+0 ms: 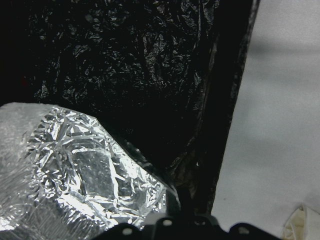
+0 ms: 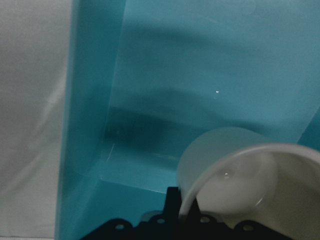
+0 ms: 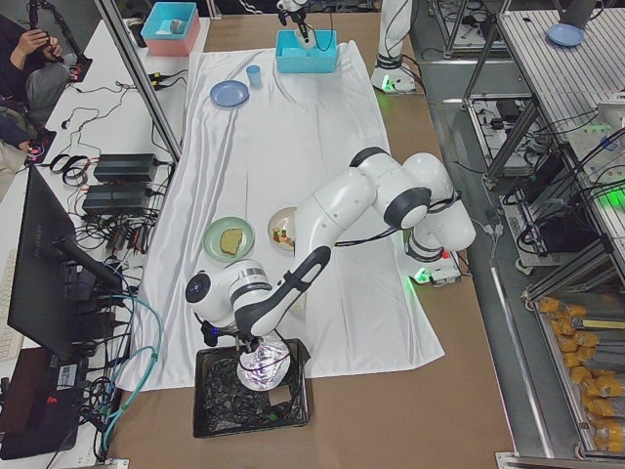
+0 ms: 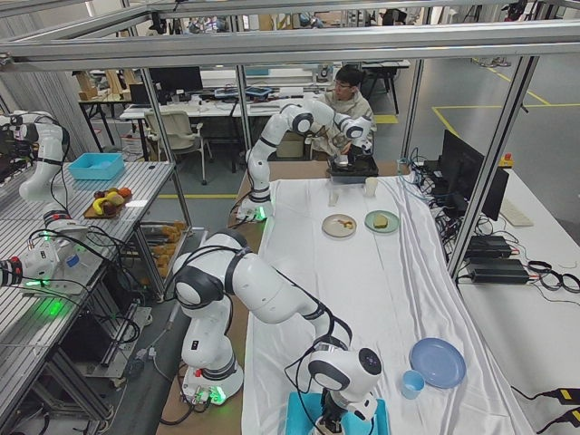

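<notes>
In the camera left view my left gripper [image 3: 250, 342] is over the black lined bin [image 3: 220, 396], shut on a crumpled silver foil piece [image 3: 264, 368]. The left wrist view shows the foil [image 1: 85, 175] gripped by its edge, above the dark lining. In the right wrist view my right gripper is shut on the rim of a white cup [image 2: 230, 180], over a light blue bin [image 2: 165, 55]. The same blue bin [image 4: 299, 412] is at the near end in the camera right view.
A green plate [image 3: 213, 237] with food and a beige plate [image 3: 284, 215] lie on the white cloth. A blue plate [image 3: 229, 94] and blue cup [image 3: 254, 75] stand by the blue bin. The cloth's middle is clear.
</notes>
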